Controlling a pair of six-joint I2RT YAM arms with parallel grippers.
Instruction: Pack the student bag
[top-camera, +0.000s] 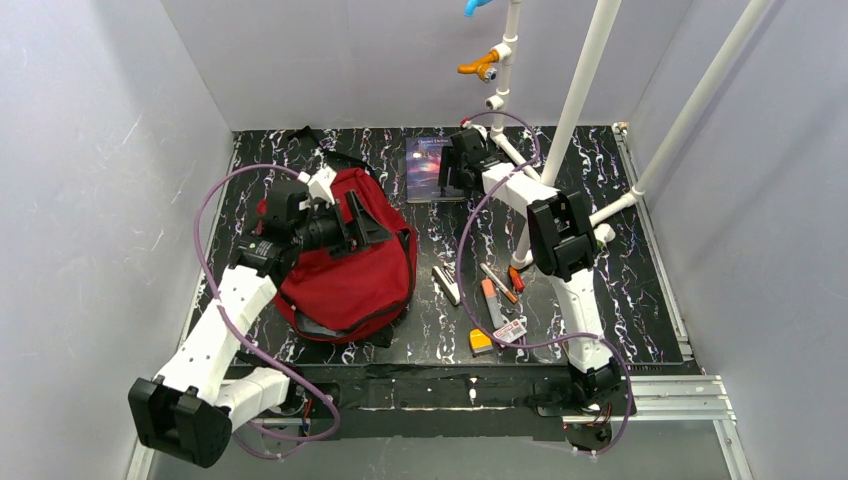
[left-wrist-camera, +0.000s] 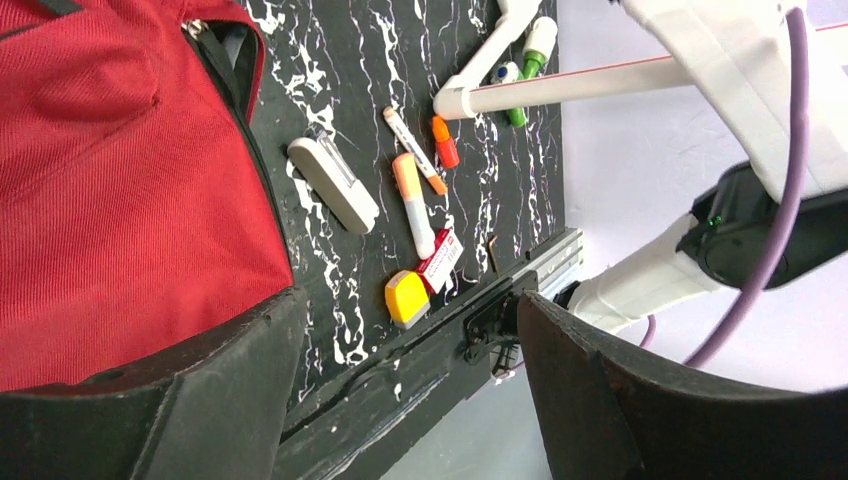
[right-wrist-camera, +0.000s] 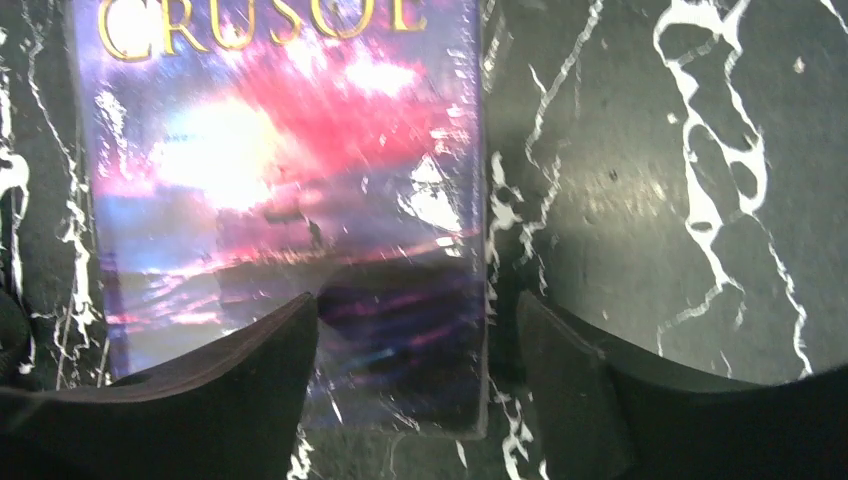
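Bulging with its zip at the front, the red bag fills the left half of the table. Above it hangs my left gripper, open and empty; the left wrist view shows red cloth on one side. A thin dark-blue book lies flat at the back, right of the bag. My right gripper is over its lower right corner, fingers apart. One finger overlaps the book cover in the right wrist view, the other stands past its right edge. Contact cannot be judged.
Toward the front lie a grey-white stapler, a glue stick, a marker, a small red bottle, a red-and-white box and a yellow item. White pipes rise at the right.
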